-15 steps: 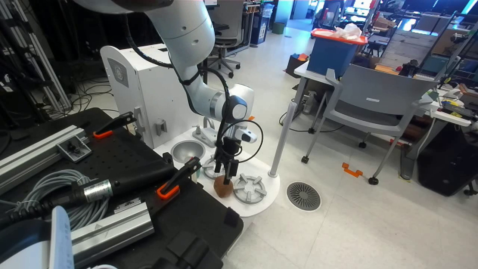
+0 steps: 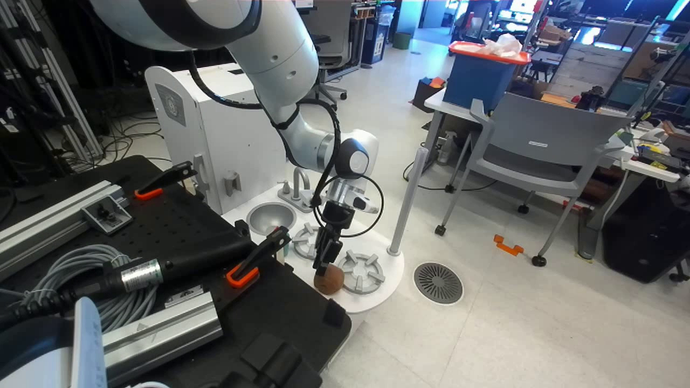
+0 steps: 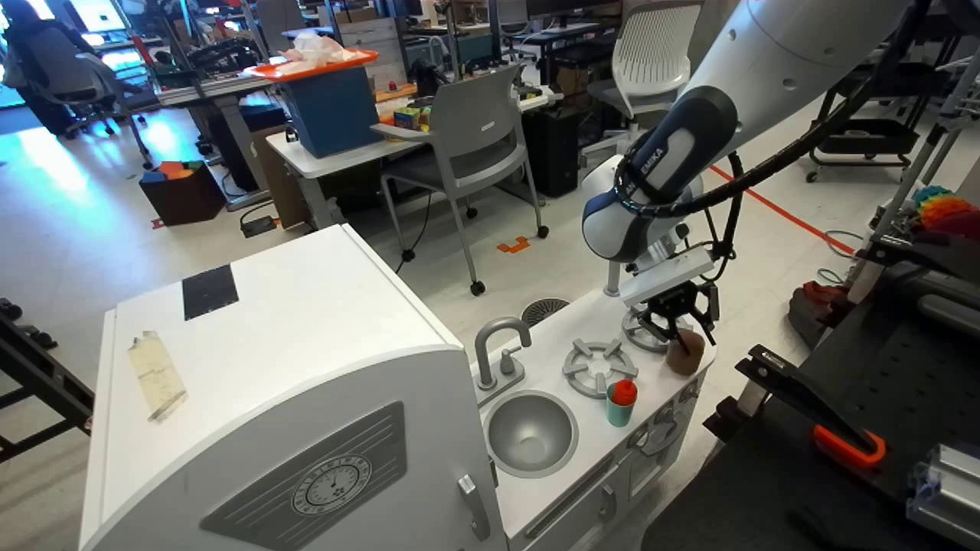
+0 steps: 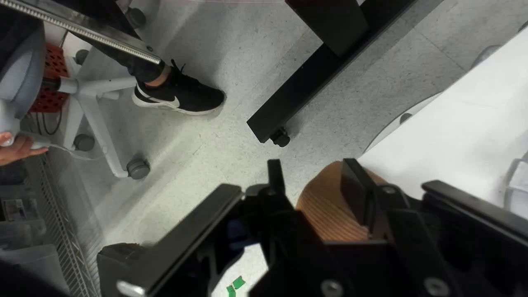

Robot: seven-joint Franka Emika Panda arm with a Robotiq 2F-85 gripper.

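A brown, rounded object (image 3: pixel 684 354) stands on the white toy-kitchen counter (image 3: pixel 588 418), by the front edge near the far burner. My gripper (image 3: pixel 695 340) is just over it, pointing down, its fingers apart. In the wrist view the object (image 4: pixel 330 205) shows between the fingers, nearer the right one; the right fingertip (image 4: pixel 352 173) overlaps it and the left fingertip (image 4: pixel 275 170) stands clear of it. Exterior view 1 shows the object (image 2: pixel 329 280) below the gripper, beside the front burner (image 2: pixel 360 271). Whether a finger touches it I cannot tell.
A teal cup with a red top (image 3: pixel 620 404) stands between the burners and the metal sink (image 3: pixel 530 433). The faucet (image 3: pixel 491 349) rises behind the sink. A grey post (image 2: pixel 408 200) stands at the counter's end. The black table (image 2: pixel 271 310) lies close to the counter's front.
In exterior view 1, the arm and gripper have shifted slightly right.
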